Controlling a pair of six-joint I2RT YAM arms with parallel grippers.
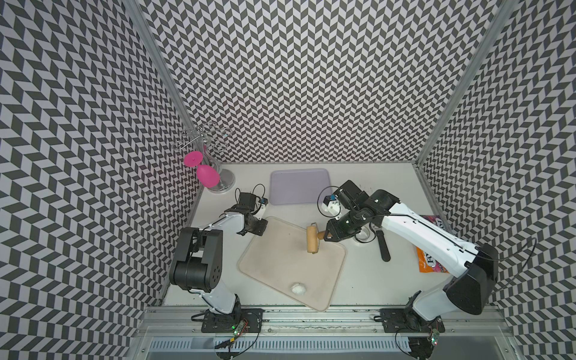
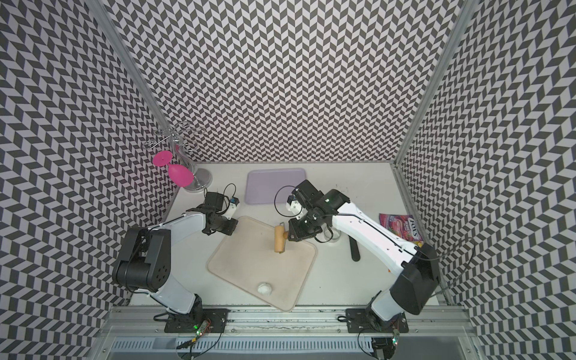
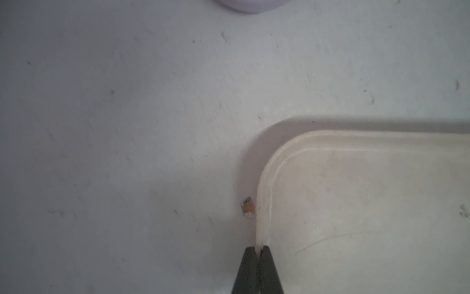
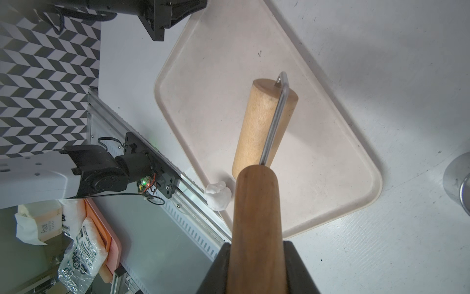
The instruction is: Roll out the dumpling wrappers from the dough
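The cream tray [image 1: 270,258] lies askew on the table. My left gripper is shut, its fingertips meeting at the tray's rim near the far left corner; whether the rim is pinched between them I cannot tell. A wooden roller [image 4: 262,125] on a bent metal rod is over the tray's back right half, with my right gripper shut on its wooden handle [image 4: 257,210]. Whether the roller touches the tray is unclear. A white lump of dough [image 1: 298,288] is by the tray's front edge, apart from the roller.
A lilac tray [image 1: 300,186] lies behind. To the right are a metal cup [image 4: 460,181], a black-handled tool [image 1: 384,246] and a sweets bag [image 1: 429,259]. A utensil stand [image 1: 223,181] with pink tools rises at the back left.
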